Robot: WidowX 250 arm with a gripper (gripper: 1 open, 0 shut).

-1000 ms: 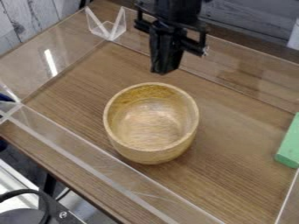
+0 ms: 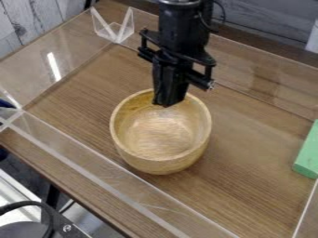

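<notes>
My black gripper (image 2: 169, 97) is shut, pointing down over the back rim of a wooden bowl (image 2: 159, 153) in the middle of the table (image 2: 248, 186). Nothing shows between its fingers. The bowl looks empty.
A clear angular object (image 2: 113, 26) stands at the back left. A green item (image 2: 307, 149) lies at the right edge. Dark cables (image 2: 37, 212) hang at the lower left. The wooden table is mostly clear around the bowl.
My gripper has come down and toward the front, from behind the bowl to over its back rim. The bowl has stayed where it was.
</notes>
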